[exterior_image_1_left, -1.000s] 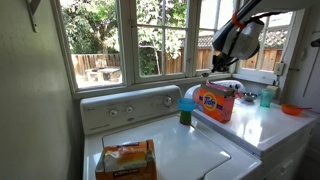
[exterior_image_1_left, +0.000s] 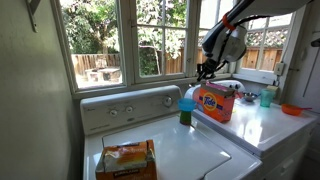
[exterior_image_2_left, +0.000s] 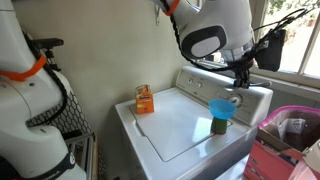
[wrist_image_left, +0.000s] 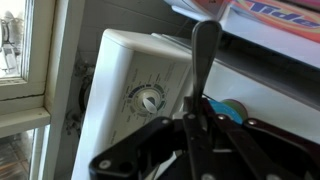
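A long grey utensil, perhaps a spoon (wrist_image_left: 205, 55), stands up from my gripper in the wrist view, and my gripper is shut on it. From the first exterior view, the gripper (exterior_image_1_left: 206, 73) hangs above the orange Tide box (exterior_image_1_left: 215, 102), near the window; the utensil is too small to make out there. A blue bowl-like piece (exterior_image_2_left: 222, 107) sits on top of a green container (exterior_image_2_left: 219, 126) at the back of the white machine's top. In the wrist view part of the blue piece (wrist_image_left: 222, 110) shows below and right of the utensil.
An orange box (exterior_image_1_left: 127, 160) stands on the white washer top (exterior_image_1_left: 175, 145), whose middle is clear. The control panel with dials (wrist_image_left: 140, 100) rises along the back. An orange bowl (exterior_image_1_left: 294, 109) and a teal cup (exterior_image_1_left: 266, 98) are on the right-hand surface.
My gripper has moved left and slightly down in the first exterior view, from beyond the Tide box to over its left part. The boxes and the blue and green pieces have stayed put.
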